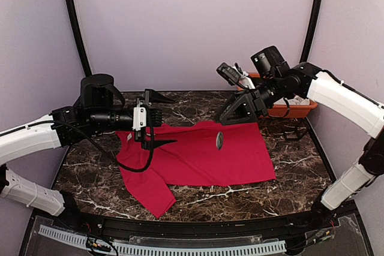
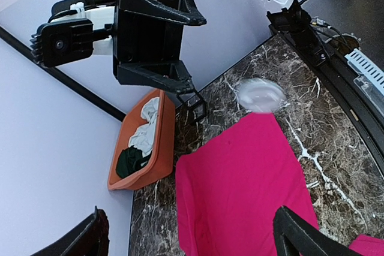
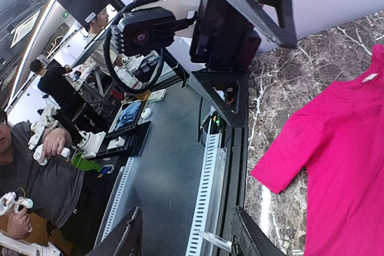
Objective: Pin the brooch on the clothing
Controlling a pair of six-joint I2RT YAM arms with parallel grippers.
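The round brooch (image 1: 219, 141) appears tilted almost edge-on in the top view, apart from both grippers, over the red shirt (image 1: 243, 160). In the left wrist view the brooch (image 2: 260, 95) is a blurred pale disc, clear of the fingers. My right gripper (image 1: 223, 118) is open above the shirt; its fingers (image 3: 127, 235) stand wide apart. A thin pale streak shows between them, and I cannot tell what it is. My left gripper (image 1: 174, 121) also stands open and empty over the shirt's left part, its fingers (image 2: 303, 235) spread.
An orange bin (image 1: 291, 110) with cloths stands at the back right, partly behind the right arm. Beside it sits a small black frame (image 1: 294, 131). Bare dark marble (image 1: 204, 205) lies in front of the shirt, with a black rail along the front edge.
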